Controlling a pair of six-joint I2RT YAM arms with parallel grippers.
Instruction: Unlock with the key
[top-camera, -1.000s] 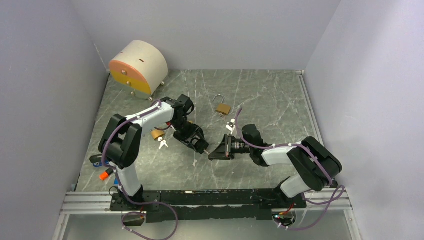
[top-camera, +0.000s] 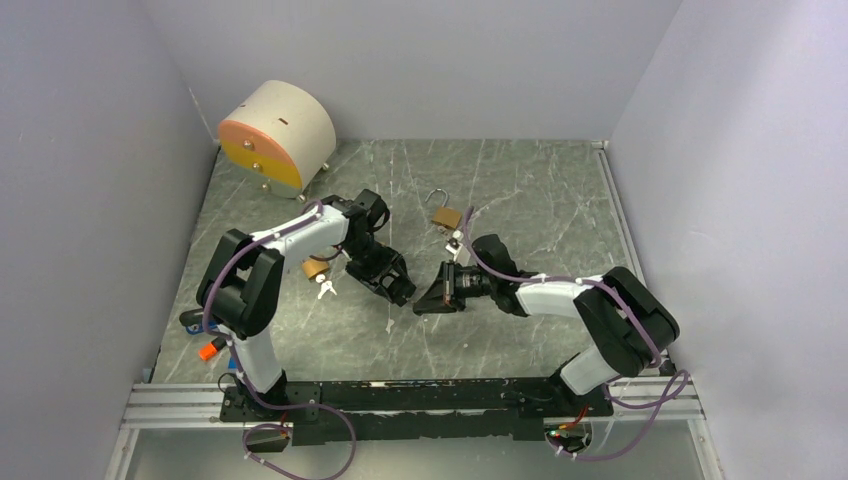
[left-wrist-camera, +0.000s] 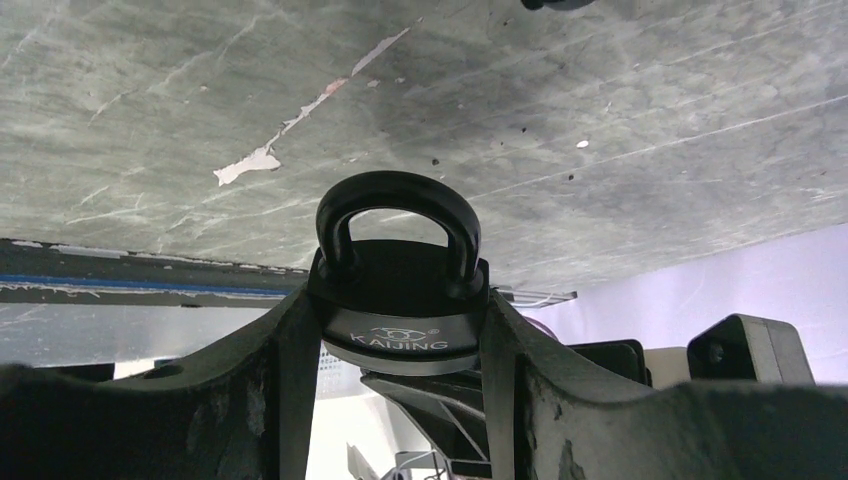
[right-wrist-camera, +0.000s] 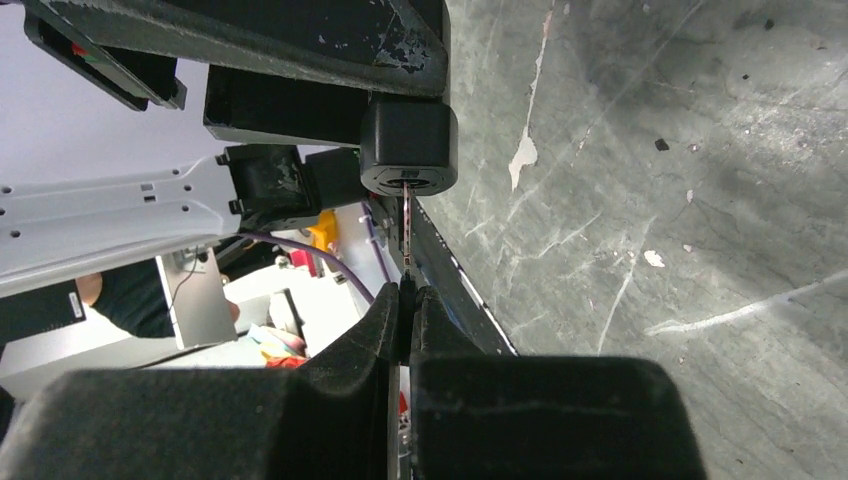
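Observation:
A black KAIJING padlock (left-wrist-camera: 398, 320) with its shackle upward sits between the fingers of my left gripper (top-camera: 392, 282), which is shut on it. In the right wrist view, the padlock's keyhole end (right-wrist-camera: 410, 145) faces my right gripper, shut on a thin key (right-wrist-camera: 407, 225). The key's blade meets the keyhole; how deep it sits, I cannot tell. In the top view the right gripper (top-camera: 435, 300) is just right of the left one, low over the middle front of the table.
A brass padlock (top-camera: 446, 218) with its shackle up lies behind the grippers. Another brass piece (top-camera: 314, 268) and loose keys (top-camera: 326, 287) lie left. A rounded box (top-camera: 285, 130) stands back left, tools (top-camera: 212, 348) front left. The grey table (top-camera: 530, 180) is clear at back right.
My right gripper and arm have shifted slightly toward the back of the table. My left arm and the padlock look almost unmoved.

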